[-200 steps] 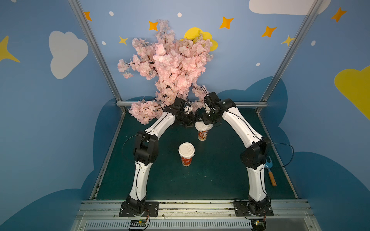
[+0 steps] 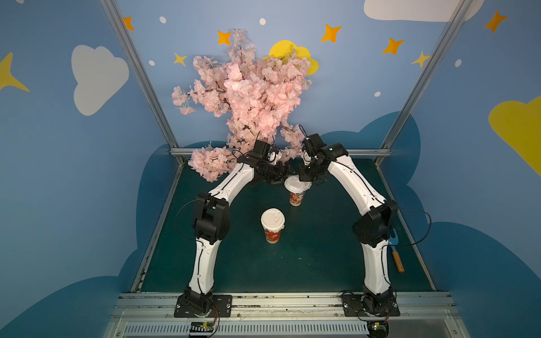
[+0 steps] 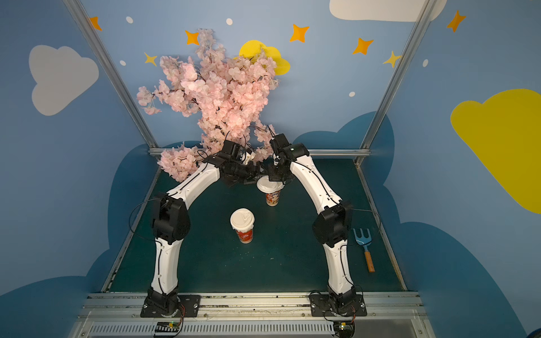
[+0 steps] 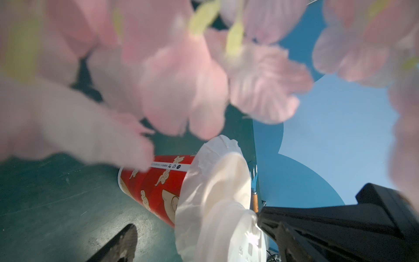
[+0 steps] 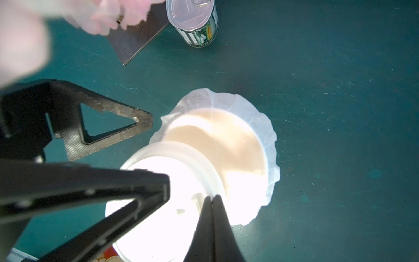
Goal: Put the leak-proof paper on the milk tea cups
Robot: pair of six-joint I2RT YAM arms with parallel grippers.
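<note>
A milk tea cup with a white lid [image 2: 272,220] stands at the table's centre. Behind it, the second cup [image 3: 272,197] carries a frilled white paper [image 5: 261,192] on its top, with a white lid [image 5: 157,227] partly over it, off to one side. My left gripper [image 2: 279,174] is open at this cup, pink blossoms filling much of its wrist view. My right gripper is shut over the lid and paper, nothing visible between its fingers.
Pink blossom branches [image 3: 225,95] fill the back left. A can [image 5: 192,21] and a dark plate [image 5: 128,43] lie beside the blossoms. A small rake [image 3: 367,253] lies at the right edge. The front middle is clear.
Both grippers have shifted slightly upward around the rear cup, the right one a little to the right. The front cup has not moved.
</note>
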